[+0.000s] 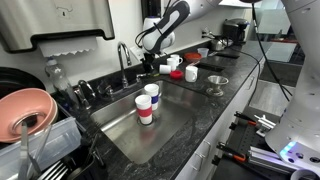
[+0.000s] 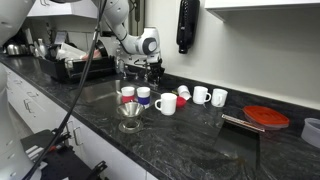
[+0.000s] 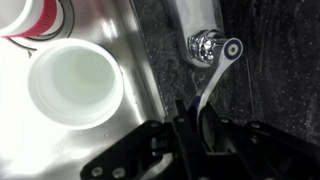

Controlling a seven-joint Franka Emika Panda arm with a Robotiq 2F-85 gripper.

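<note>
In the wrist view, a curved metal faucet lever runs down from its chrome base to my gripper. The dark fingers are shut on the lever's lower end, though the contact is partly hidden. From the first exterior side, my gripper hangs at the back edge of the sink, right of the tall faucet spout. The second exterior view has the gripper small and far off, behind the cups.
A white cup and a red-and-white cup stand close by in the sink. Mugs, including a white mug, and a metal bowl occupy the counter. A dish rack stands left of the sink.
</note>
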